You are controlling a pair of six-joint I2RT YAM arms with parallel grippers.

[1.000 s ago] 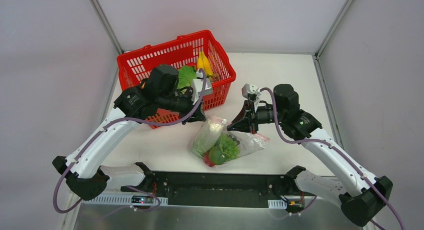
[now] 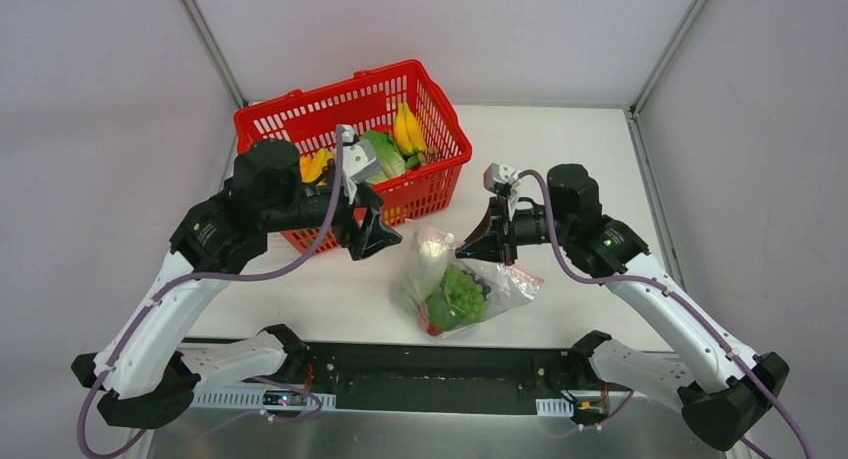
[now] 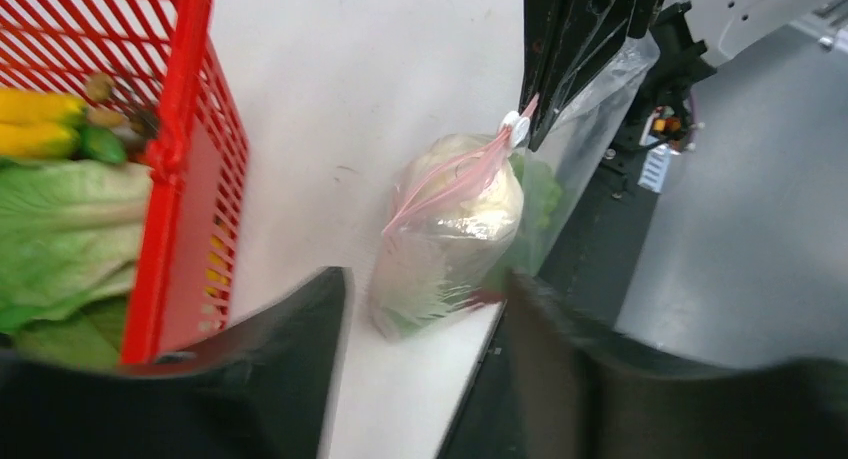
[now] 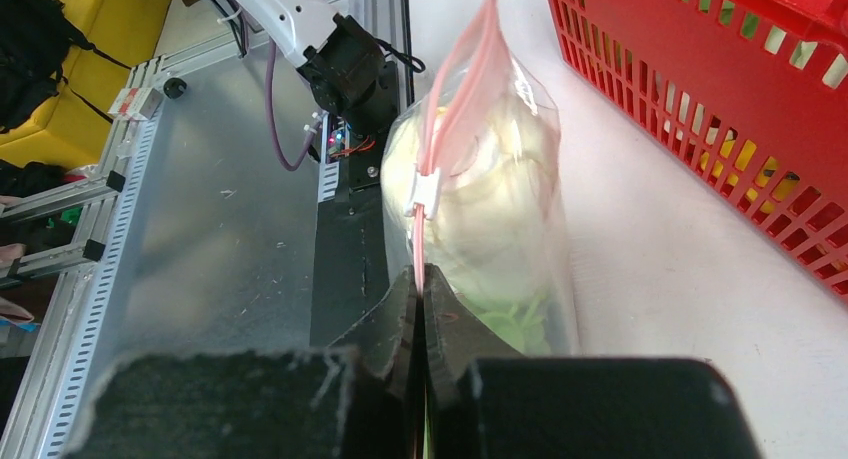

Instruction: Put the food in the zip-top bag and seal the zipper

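Observation:
A clear zip top bag [image 2: 462, 297] with a pink zipper strip hangs from my right gripper [image 2: 462, 255], which is shut on the strip. Inside show a green leafy vegetable [image 2: 455, 299], a pale cabbage-like one [image 4: 490, 179] and something red low down. The white slider [image 4: 425, 191] sits on the zipper just beyond the right fingertips, and the strip runs past it to the bag's far corner. My left gripper is open, empty and apart from the bag, to its left in the top view. Whether the zipper's edges are pressed together is hard to tell.
A red basket [image 2: 455, 139] holding bananas [image 2: 408, 129], lettuce [image 3: 70, 229] and other produce stands at the back left, beneath the left arm. White tabletop [image 2: 560, 239] is clear on the right. The table's front edge lies close below the bag.
My left gripper, earlier at the bag's upper left corner, has drawn away to the left and now stands open. The bag's left side has swung slightly right; the right arm has barely moved.

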